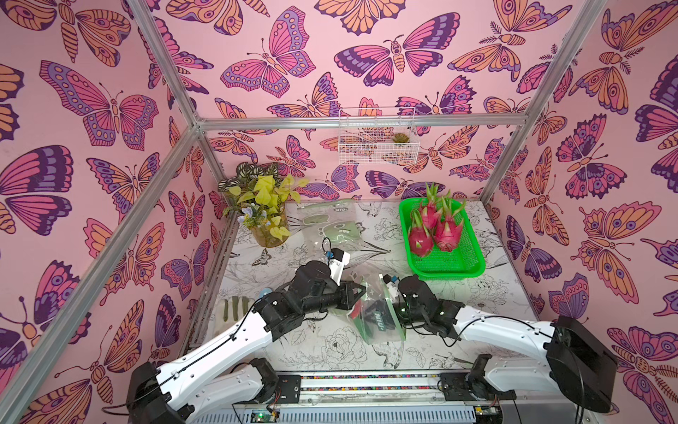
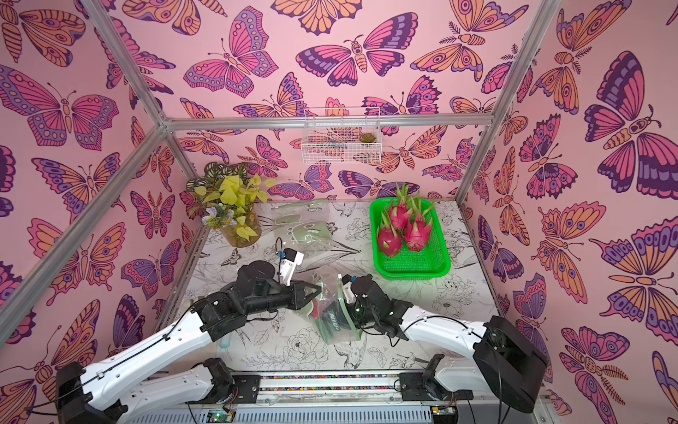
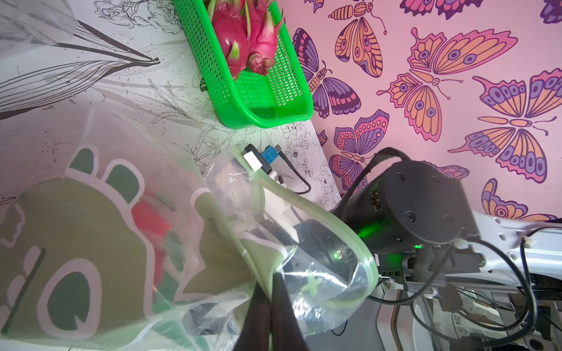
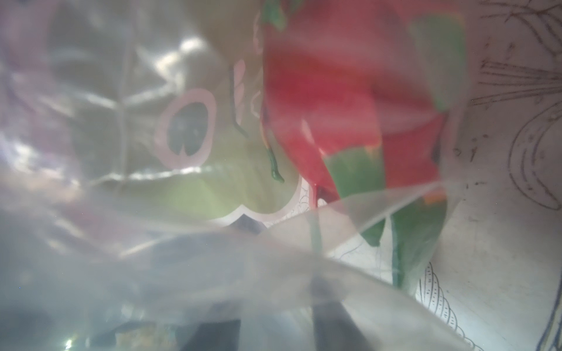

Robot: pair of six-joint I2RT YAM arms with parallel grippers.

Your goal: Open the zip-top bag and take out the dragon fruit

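Observation:
A clear zip bag (image 3: 76,251) with a green printed animal hangs between my arms, its mouth spread open. My left gripper is shut on the green-edged rim of that mouth. Reaching through the opening, my right gripper has its fingers apart and nothing between them; plastic blurs the view. Red dragon fruit (image 4: 351,105) with green leaf tips shows inside the bag, ahead and slightly right of those fingers. In the left wrist view, only a red patch of it shows through the plastic.
Back right, a green basket (image 1: 462,272) holds several dragon fruits (image 1: 449,233). Another printed bag (image 1: 339,233) lies flat at the back beside the potted plant (image 1: 268,205). Bare table lies in front of the held bag.

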